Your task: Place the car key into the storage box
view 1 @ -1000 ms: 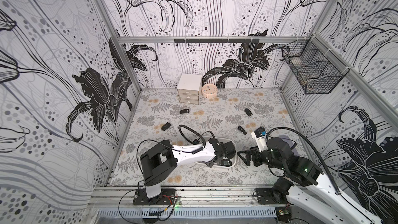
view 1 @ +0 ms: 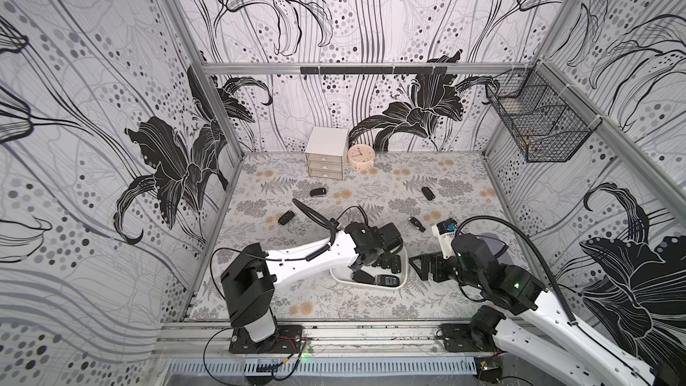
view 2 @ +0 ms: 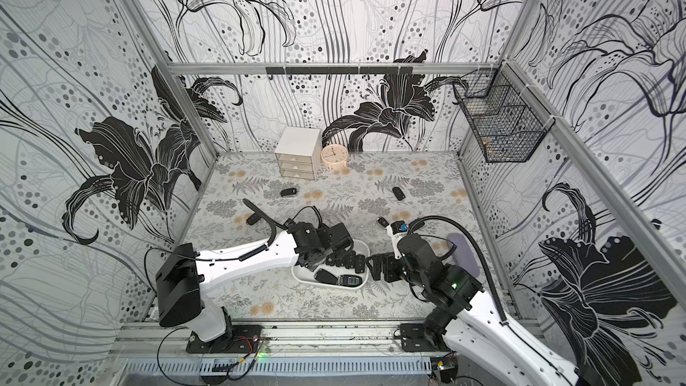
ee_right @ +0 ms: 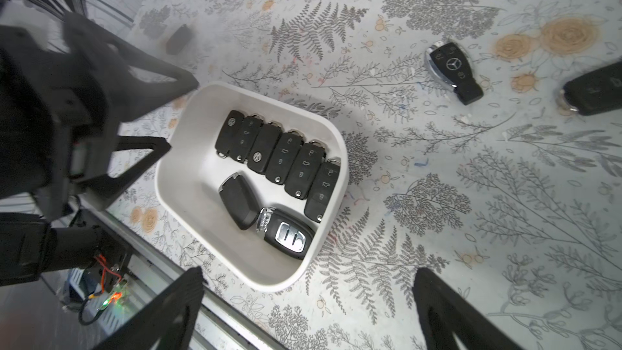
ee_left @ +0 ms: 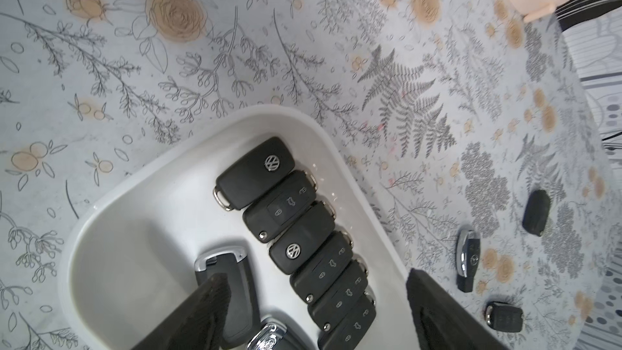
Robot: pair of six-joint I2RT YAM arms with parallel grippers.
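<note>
The white storage box [ee_right: 194, 220] holds several black car keys, a row of VW flip keys [ee_left: 302, 239] beside two larger fobs [ee_right: 239, 201]. My left gripper is over the box, fingers apart and empty. My right gripper is just right of the box, open with nothing between its fingers. Loose keys lie on the table: a Mercedes key [ee_right: 453, 68], a dark key [view 1: 286, 217] at left, another [view 1: 318, 192] at the back, and one [view 1: 428, 193] at back right.
A small drawer unit [view 1: 325, 144] and a pink clock [view 1: 361, 156] stand at the back. A wire basket [view 1: 543, 128] hangs on the right rail. The back half of the table is mostly clear.
My left arm has lifted, its elbow moving leftward and the wrist upward, uncovering more of the box. My right arm has shifted slightly.
</note>
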